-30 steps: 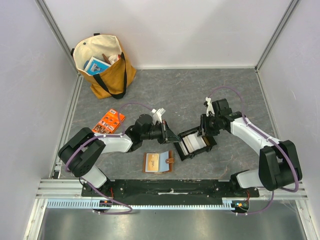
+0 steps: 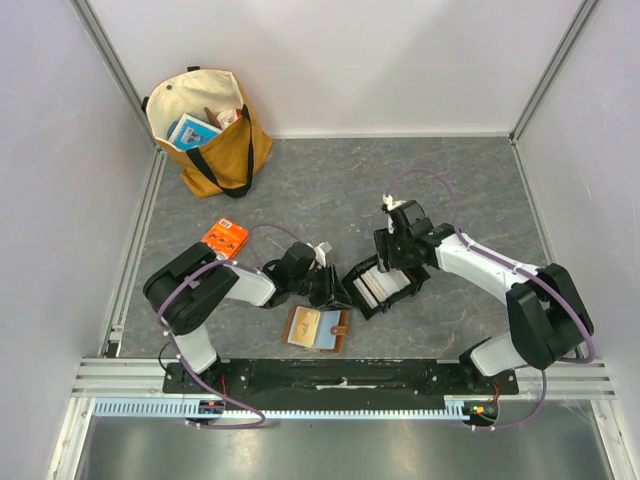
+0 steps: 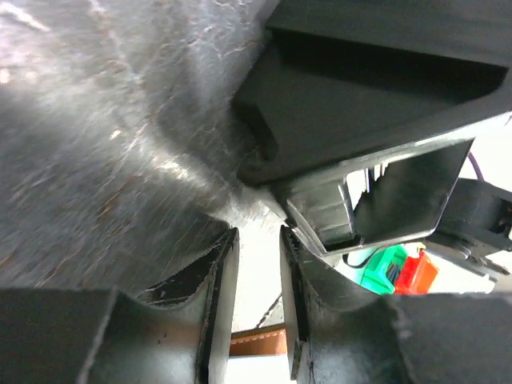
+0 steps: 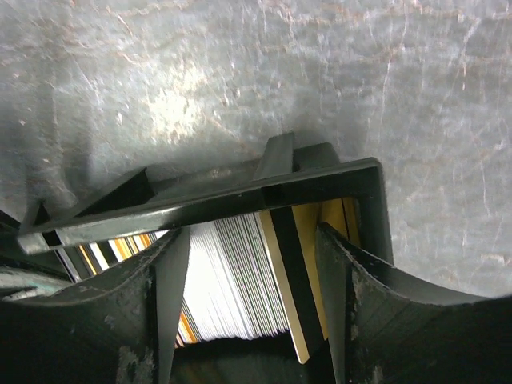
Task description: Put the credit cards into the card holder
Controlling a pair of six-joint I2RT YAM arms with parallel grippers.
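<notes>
An open brown card holder (image 2: 319,328), with cream and blue inner sides, lies near the front edge. In the left wrist view only a strip of brown (image 3: 258,343) shows below my left gripper. That gripper is slightly open, nothing between its fingers, close beside the left end of the black box (image 2: 366,303). Packed edge-up cards (image 4: 232,276), white, striped and tan, fill the box. My right gripper is part open over them, its fingertips reaching over the near cards. Whether the fingers touch any card I cannot tell.
An orange card or booklet (image 2: 225,238) lies on the left, partly behind the left arm. A yellow-brown bag (image 2: 256,155) stands at the back left. Grey tabletop (image 2: 335,180) is clear behind the box.
The right gripper has moved left over the cards. My left gripper has come forward and down to the box's corner while its arm swung. The box has shifted slightly left and turned.
</notes>
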